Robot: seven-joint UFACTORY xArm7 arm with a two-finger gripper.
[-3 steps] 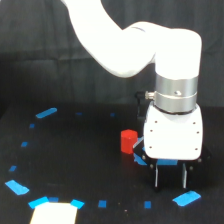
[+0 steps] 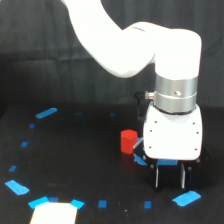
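Observation:
My gripper (image 2: 170, 175) points down at the right side of the black table, its two thin fingers apart with nothing seen between them. A red cube (image 2: 128, 141) sits behind it, to its left. A blue object (image 2: 141, 159) lies behind the gripper, partly hidden by it.
A pale board (image 2: 55, 214) is at the front left edge. Blue tape pieces (image 2: 17, 187) mark the black table (image 2: 70, 150) in several places. The left and middle of the table are mostly clear.
The gripper has shifted very slightly; the red cube stays where it was.

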